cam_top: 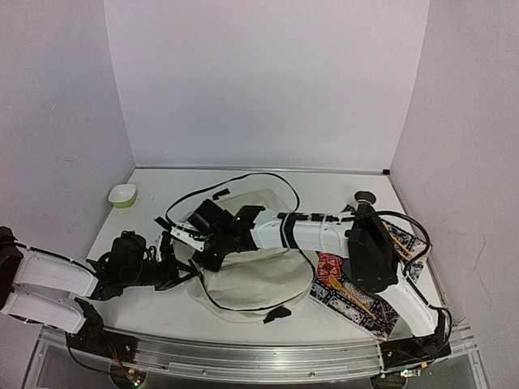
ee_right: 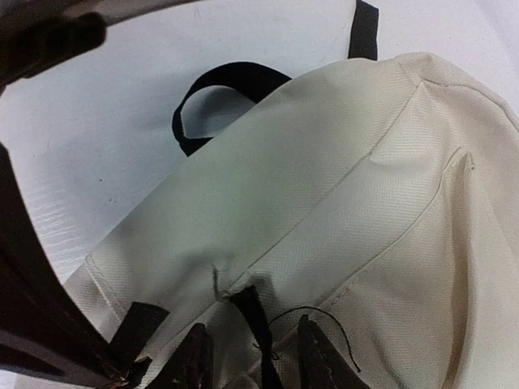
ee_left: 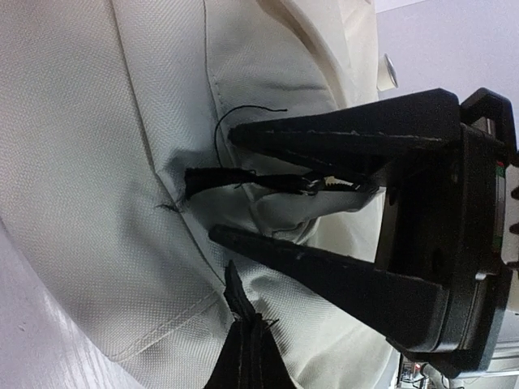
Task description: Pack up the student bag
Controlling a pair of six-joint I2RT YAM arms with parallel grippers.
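Note:
The cream bag (cam_top: 251,288) lies on the table under my right arm. In the left wrist view, my left gripper is shut on a black tab (ee_left: 233,290) beside the bag's zip seam. My right gripper reaches in from the right with its fingers apart, one finger on each side of a short black zip pull (ee_left: 268,180). From the right wrist, that pull lies between the tips of the right gripper, which do not visibly pinch it. A loose black thread curls beside it.
A patterned mat (cam_top: 381,326) on the right carries an orange fork (cam_top: 353,297); my right arm covers part of it. A green-white bowl (cam_top: 123,195) stands at the back left, and a dark cup (cam_top: 365,197) at the back right. Free table lies left of the bag.

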